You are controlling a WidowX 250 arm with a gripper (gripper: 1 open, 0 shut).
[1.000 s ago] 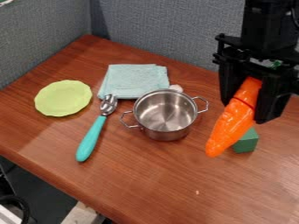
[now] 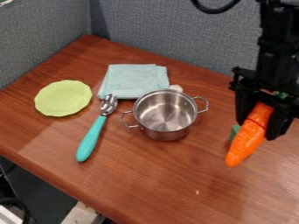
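My black gripper (image 2: 263,113) at the right edge is shut on an orange toy carrot (image 2: 246,140), which hangs at a slant with its tip pointing down, right of the steel pot (image 2: 165,124). A small green object (image 2: 235,131) is partly hidden behind the carrot.
A pale green plate (image 2: 63,98) lies at the left, beside a spoon with a teal handle (image 2: 91,137). A folded light blue cloth (image 2: 135,77) lies behind the pot, with a small white item near it. The wooden table's front (image 2: 163,188) is clear.
The gripper and carrot have moved to the right and down toward the table, appearing smaller; the carrot's tip now sits lower in the picture, more over the green object.
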